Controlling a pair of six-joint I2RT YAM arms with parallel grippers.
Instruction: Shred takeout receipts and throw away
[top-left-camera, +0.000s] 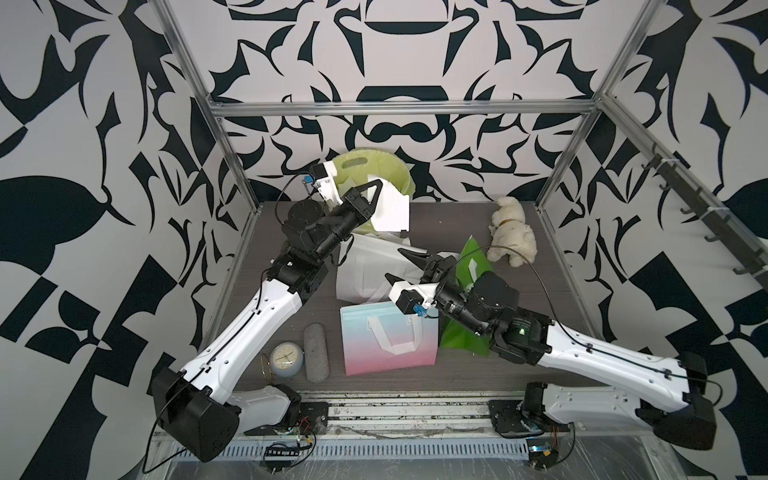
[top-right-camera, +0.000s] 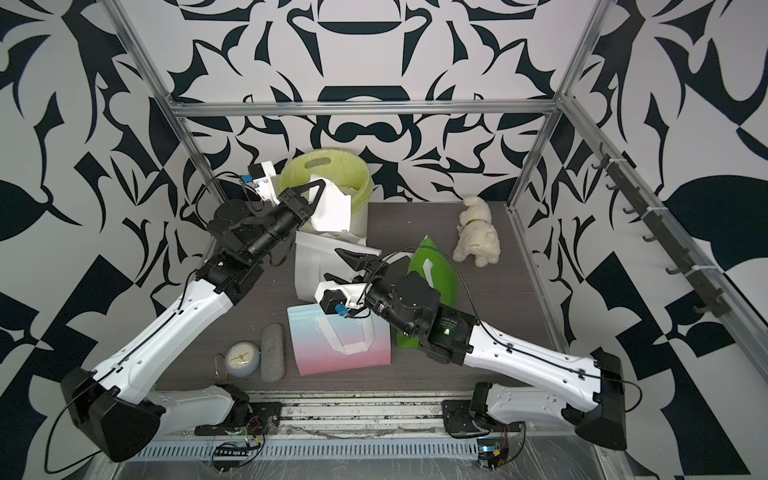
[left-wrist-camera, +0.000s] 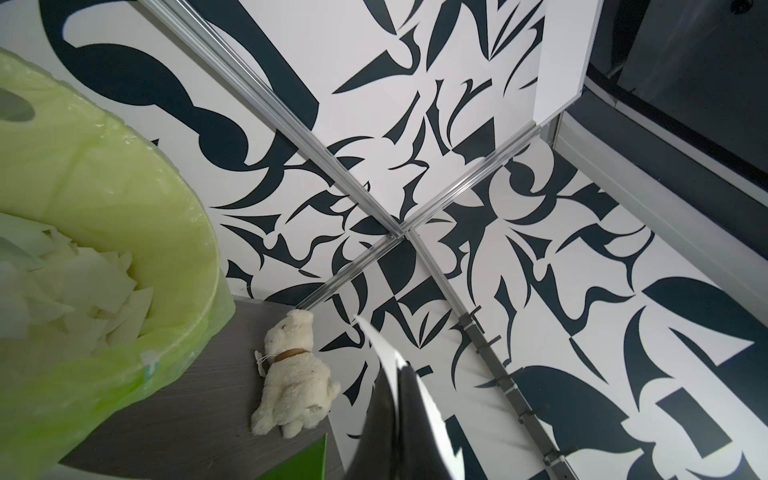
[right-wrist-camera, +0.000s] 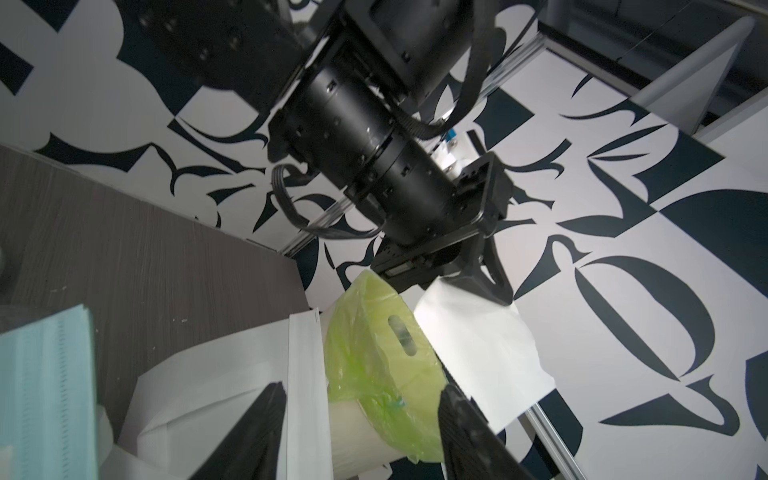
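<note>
A white paper receipt (top-left-camera: 392, 206) hangs from my left gripper (top-left-camera: 377, 185), which is shut on its edge. In the left wrist view the sheet appears edge-on between the two fingers. Behind and partly below it stands the bin with a yellow-green liner (top-left-camera: 372, 164). Torn paper pieces (left-wrist-camera: 68, 288) lie inside that bin. The right wrist view shows the receipt (right-wrist-camera: 480, 344) hanging beside the bin's rim. My right gripper is open, its fingers apart with nothing between them, above the white bag.
A white bag (top-left-camera: 364, 268), a blue-pink bag (top-left-camera: 389, 348) and a green bag (top-left-camera: 470, 336) stand in the middle. A plush dog (top-left-camera: 512, 232) sits at the back right. A small clock (top-left-camera: 286, 359) and a grey case (top-left-camera: 316, 352) lie at front left.
</note>
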